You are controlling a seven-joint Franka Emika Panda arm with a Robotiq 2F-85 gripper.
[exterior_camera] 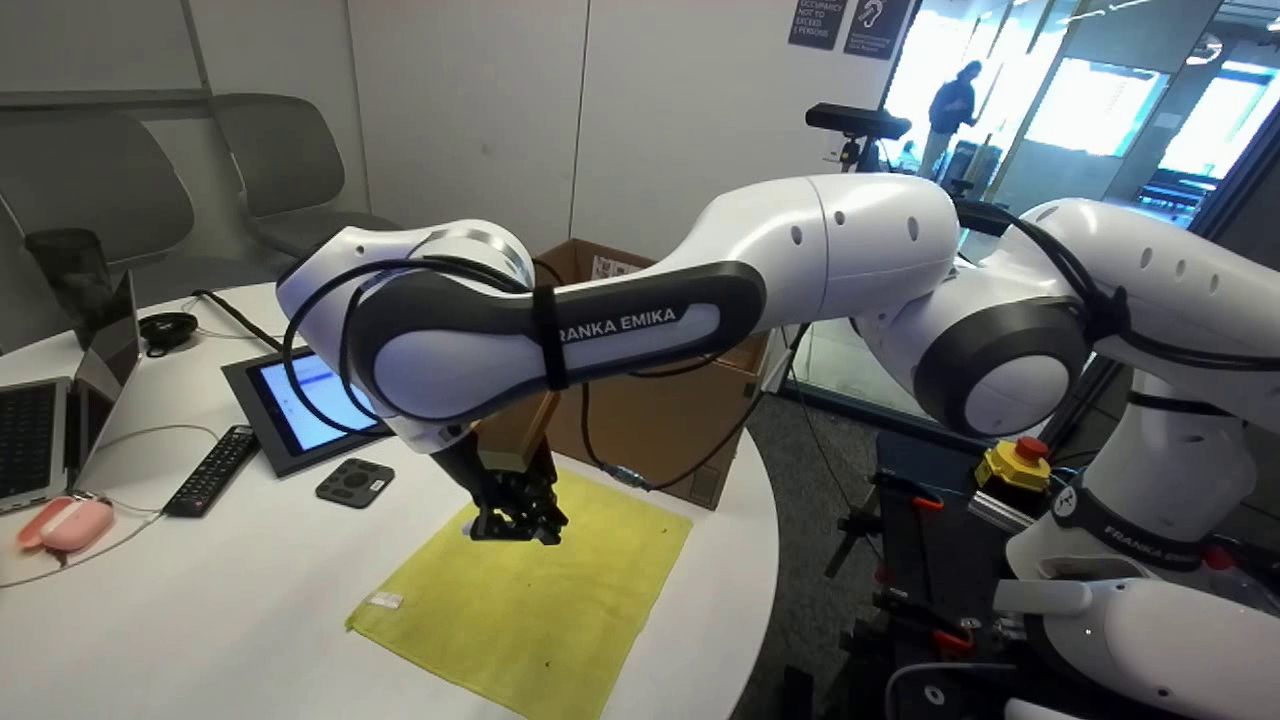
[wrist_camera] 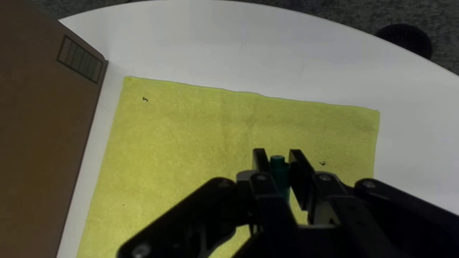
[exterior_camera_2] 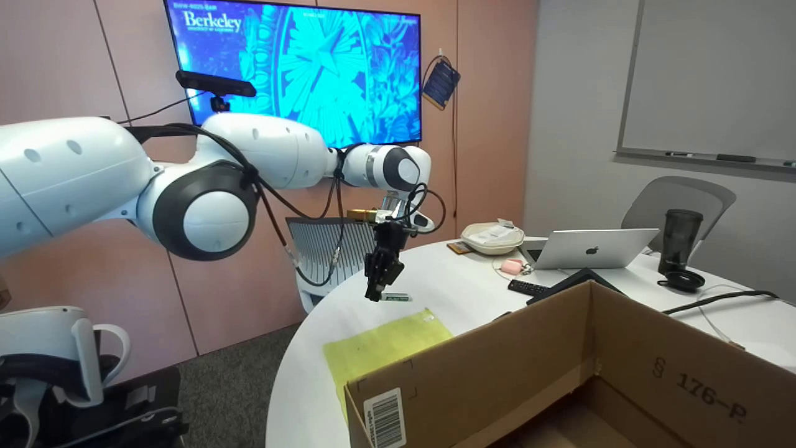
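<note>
A marker with a green end (wrist_camera: 280, 176) is pinched between the black fingers of my gripper in the wrist view. Its pale, labelled barrel (exterior_camera_2: 397, 297) sticks out sideways from the fingertips in exterior view 2. From exterior view 1, the gripper (exterior_camera: 549, 528) appears over the yellow cloth (exterior_camera: 564, 612), and most of the marker is hidden there. The cloth lies flat on the white table, showing a few small dark specks. How high the marker is above it is hard to judge.
An open cardboard box (exterior_camera_2: 477, 373) stands beside the cloth, its wall rising close to the arm. A tablet (exterior_camera: 306, 402), a remote (exterior_camera: 212, 470) and a laptop (exterior_camera: 54, 420) occupy the table's other side. Bare tabletop surrounds the cloth's front corner.
</note>
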